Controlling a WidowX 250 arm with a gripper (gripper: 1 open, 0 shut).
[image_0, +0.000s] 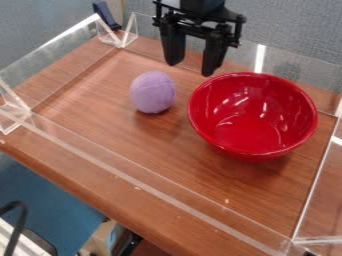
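A purple ball (152, 92) rests on the wooden table, left of a large red bowl (253, 116) that looks empty. My black gripper (193, 58) hangs above and behind them, its two fingers spread apart, with nothing between them. It touches neither the ball nor the bowl.
Low clear plastic walls border the wooden table (94, 140). Bare wood lies at the left and front. Beyond the front-left edge are a blue floor and some cables or objects.
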